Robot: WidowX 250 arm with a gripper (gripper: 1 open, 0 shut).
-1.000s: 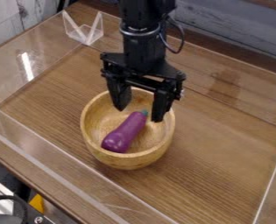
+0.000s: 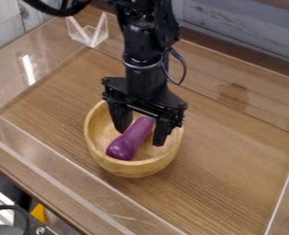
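Note:
My black gripper (image 2: pixel 141 114) is open and held low over a round tan bowl (image 2: pixel 122 162), its two fingers spread above the bowl's back and right part. A purple elongated object, like an eggplant (image 2: pixel 129 141), lies diagonally in the bowl between and below the fingers, its upper end partly under the gripper.
The wooden table (image 2: pixel 227 170) is clear right of and in front of the bowl. A clear plastic object (image 2: pixel 88 27) stands at the back left. Dark cables and a yellow item lie beyond the table's lower left edge.
The gripper has moved down slightly and toward the viewer, over the bowl. The bowl and purple object look nearly unchanged.

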